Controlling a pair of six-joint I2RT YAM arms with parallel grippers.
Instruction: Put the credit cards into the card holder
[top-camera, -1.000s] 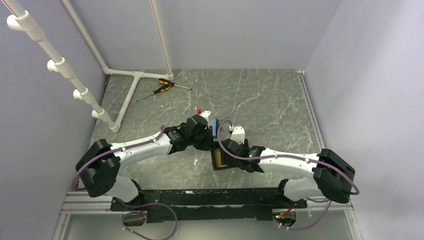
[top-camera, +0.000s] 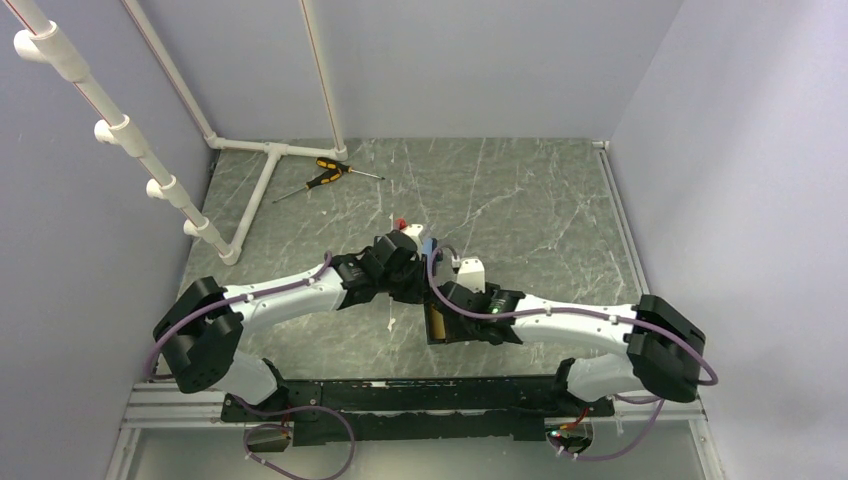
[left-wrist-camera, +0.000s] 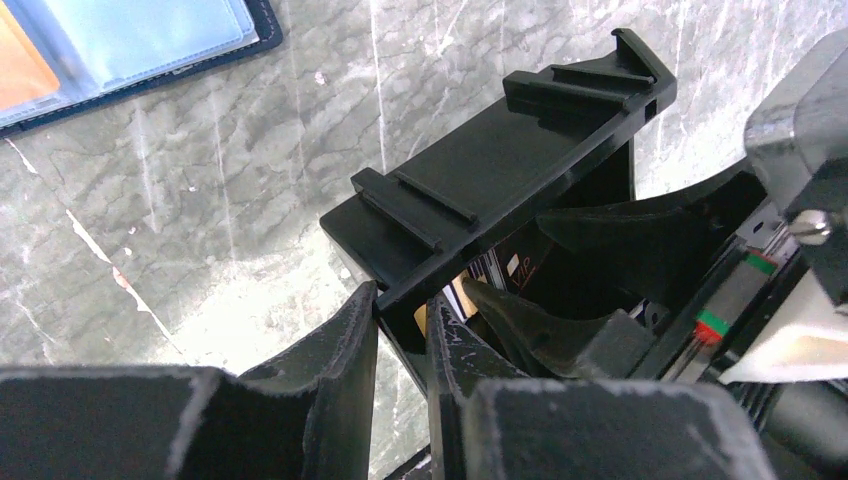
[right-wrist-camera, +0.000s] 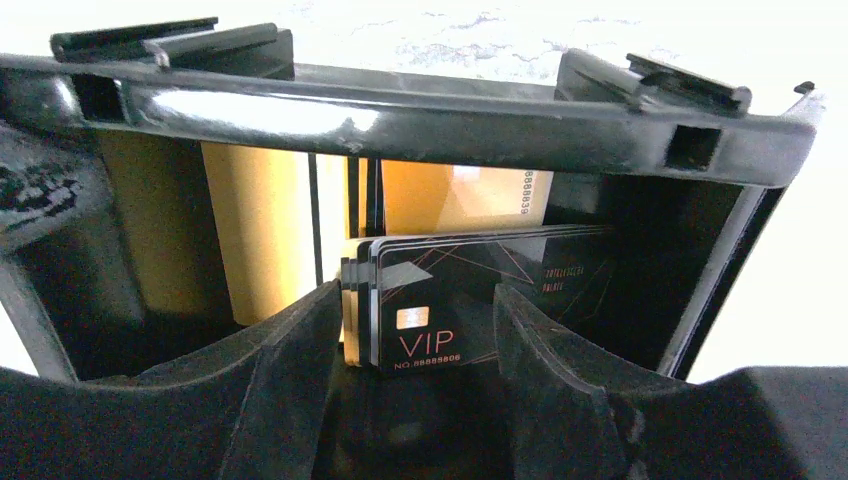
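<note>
My left gripper is shut on the near corner of a black box (left-wrist-camera: 440, 185), one finger on each side of its wall. Inside that box, in the right wrist view, lean several black cards (right-wrist-camera: 450, 290) marked VIP, and behind them stand gold cards (right-wrist-camera: 262, 220). My right gripper is open, its two fingers (right-wrist-camera: 290, 370) spread before the black cards with nothing gripped between them. A blue holder (left-wrist-camera: 170, 35) with a clear cover lies at the upper left of the left wrist view, an orange card (left-wrist-camera: 20, 65) showing in it.
Two screwdrivers (top-camera: 325, 177) rest crossed at the back left, beside a white pipe frame (top-camera: 258, 195). Bare marble table (top-camera: 540, 210) spreads out at the back and right. Both arms crowd close together over the black box.
My right gripper came left over the black box. The left arm has hardly moved and stays at the box's corner.
</note>
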